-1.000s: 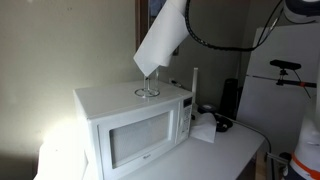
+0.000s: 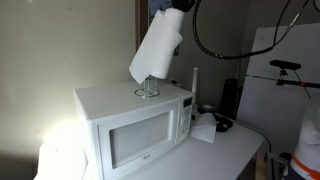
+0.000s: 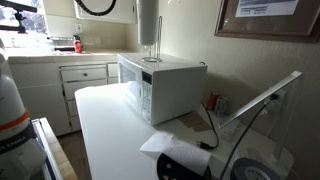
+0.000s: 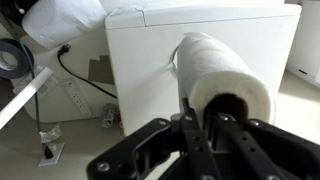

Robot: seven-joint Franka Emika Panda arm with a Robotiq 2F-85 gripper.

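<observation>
A white paper towel roll (image 2: 157,45) hangs tilted above the microwave (image 2: 140,137), its loose sheet flaring at the lower left. At its upper end my gripper is shut on the roll, with the dark hollow core (image 4: 228,108) facing the wrist camera. A wire holder (image 2: 147,92) with a round base stands on the microwave top. In exterior view 2 the roll (image 3: 149,22) is above the base, and part of the holder's wire (image 3: 158,42) shows beside its lower edge. I cannot tell whether roll and wire touch; the wrist view hides most of the holder behind the roll, with a bit of wire showing at its left edge.
A sheet of white paper (image 3: 175,152) lies over a black object beside the microwave. Cables and a power strip (image 4: 77,97) lie behind it. The counter (image 3: 105,130) in front of the microwave is clear.
The roll has come down slightly and shifted a little to the left in exterior view 1, still held. The holder and microwave have not moved.
</observation>
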